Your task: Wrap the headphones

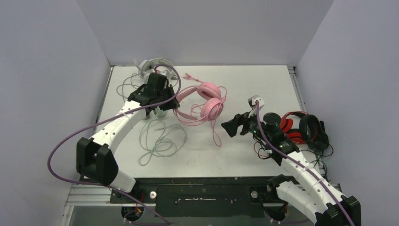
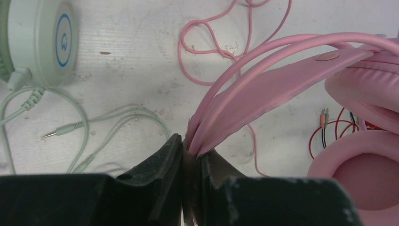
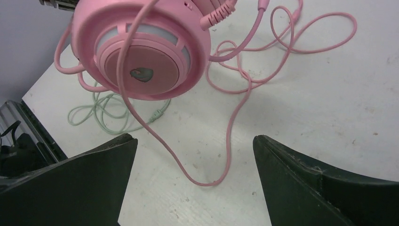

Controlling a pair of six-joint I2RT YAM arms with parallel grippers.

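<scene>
Pink headphones [image 1: 212, 107] are held over the middle of the table, their headband [image 2: 277, 96] pinched in my left gripper. In the top view the left gripper [image 1: 175, 99] is at the band's left end, with both ear cups to its right. A pink cable [image 3: 230, 136] hangs from a cup, loops down to the tabletop and lies in loose coils behind. My right gripper [image 1: 229, 127] stands open to the right of the cups. The right wrist view shows that gripper with its fingers wide apart and the cable loop visible between them, apparently farther off.
White headphones [image 1: 157, 66] lie at the back left. Green headphones [image 2: 51, 42] are partly hidden beneath the left arm, their cable [image 1: 162, 139] coiled in front. Red-and-black headphones [image 1: 301, 128] sit at the right edge. The front middle of the table [image 1: 207, 160] is clear.
</scene>
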